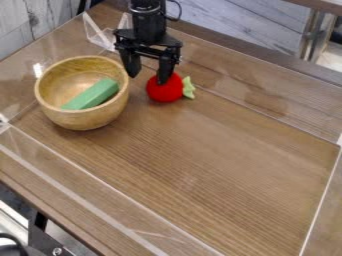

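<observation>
My black gripper (146,54) hangs at the top centre, just above and left of a red round object (166,90) with a small pale green part on its right side. The gripper's fingers point down beside the red object; whether they are open or shut is hard to tell. A wooden bowl (60,115) to the left holds a green oblong object (92,92).
The wooden table (214,180) is clear across the right and the front. Pale walls stand at the top left, and a board edge runs along the top right.
</observation>
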